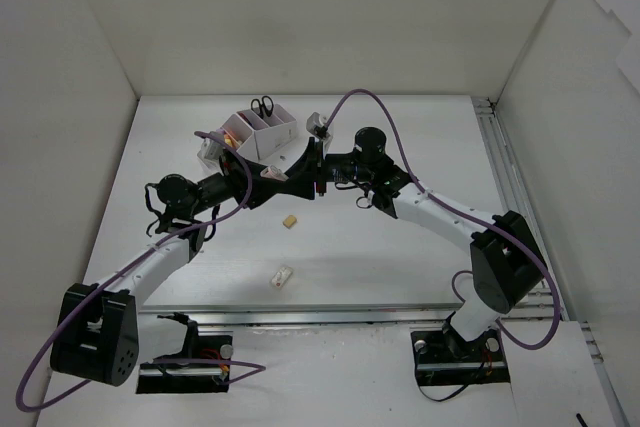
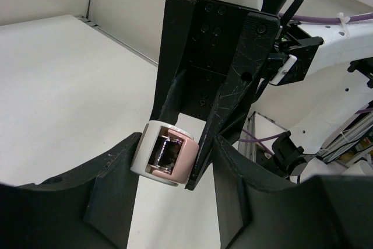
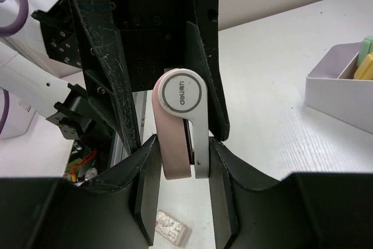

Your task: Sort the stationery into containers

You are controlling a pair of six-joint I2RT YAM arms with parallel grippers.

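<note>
A pink-and-white item point(image 3: 173, 132) with a deli logo, apparently a small stapler or staple remover, is held up between the two grippers above the table. My right gripper is shut on it. My left gripper is around the same item from the other side, part open, its fingers either side of it; whether they touch it is unclear. A white container point(image 1: 279, 134) with several compartments stands at the back left, holding scissors point(image 1: 262, 107) and coloured items, partly hidden by the left arm.
A small yellow block point(image 1: 289, 221) lies on the table below the grippers, and a pale eraser-like item point(image 1: 281, 277) lies nearer the front edge. The right half of the table under the right arm is otherwise clear.
</note>
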